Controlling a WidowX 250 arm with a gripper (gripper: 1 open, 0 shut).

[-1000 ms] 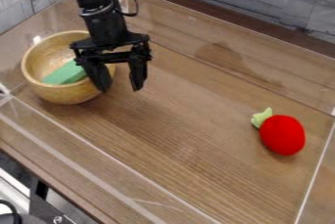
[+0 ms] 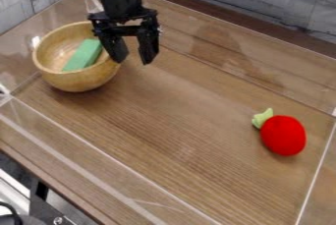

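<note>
My gripper (image 2: 124,39) is at the upper left, black, with its fingers apart, beside the right rim of a tan wooden bowl (image 2: 59,79). A green block (image 2: 85,56) lies inside the bowl, left of the gripper. A red round object (image 2: 282,136) with a pale green top lies on the right of the wooden table (image 2: 184,140).
The middle and lower part of the table are clear. The table's edge and a pale wall are at the upper left, and a dark area is at the lower left corner.
My gripper has moved back, toward the top of the view, and now stands higher in the frame. The red object shows little change, but the bowl and green block have moved back and slightly right.
</note>
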